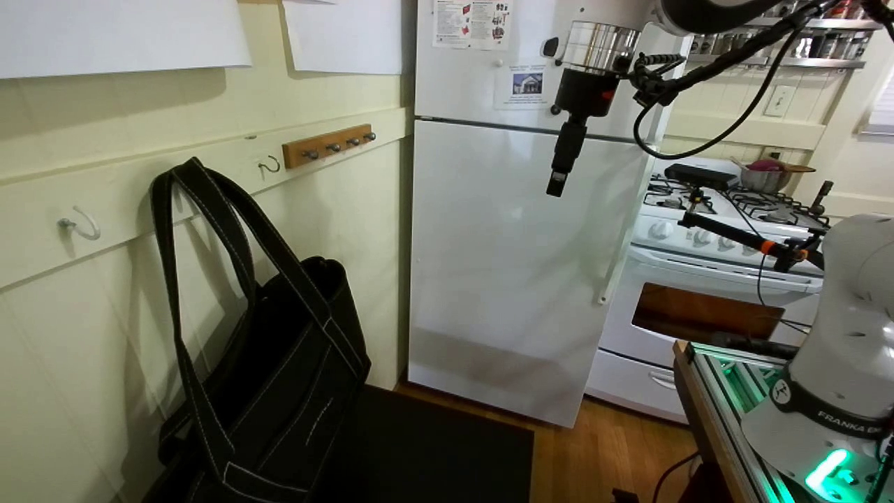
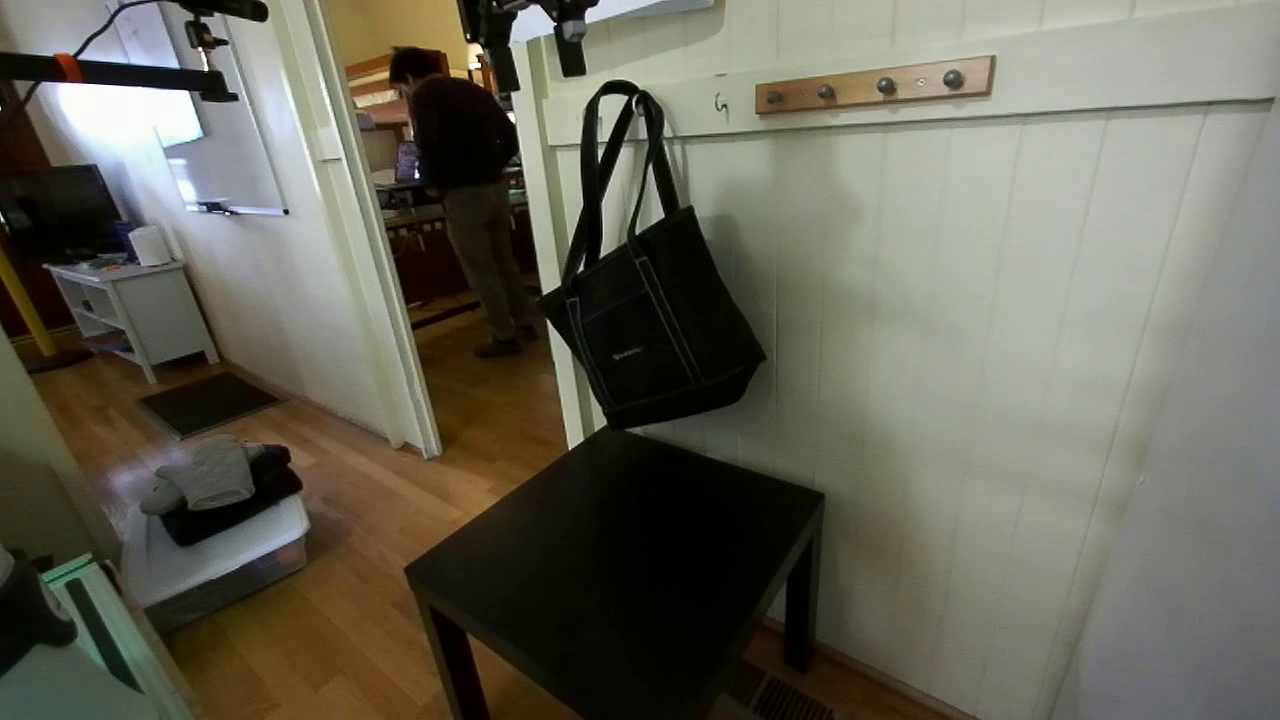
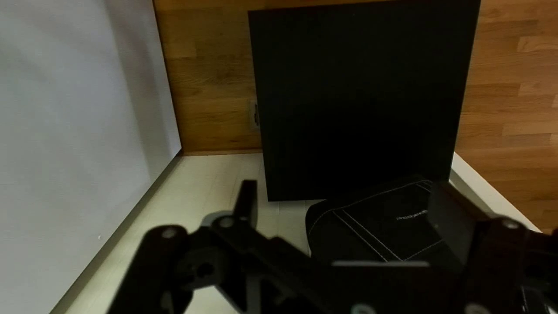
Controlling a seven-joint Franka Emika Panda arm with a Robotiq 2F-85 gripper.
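A black tote bag with white stitching hangs by its two handles against the wall rail. In the second exterior view the same bag hangs tilted, its bottom corner close to the black table. My gripper is up in the air in front of the fridge, well to the right of the bag and apart from it. From the wrist, the gripper points down with its fingers spread wide and nothing held between them. Part of the bag shows below and beyond the fingers.
A wooden peg rack, a small hook and a white hook are fixed to the rail. The white fridge stands behind the gripper, with a stove beside it. A person stands in the far doorway.
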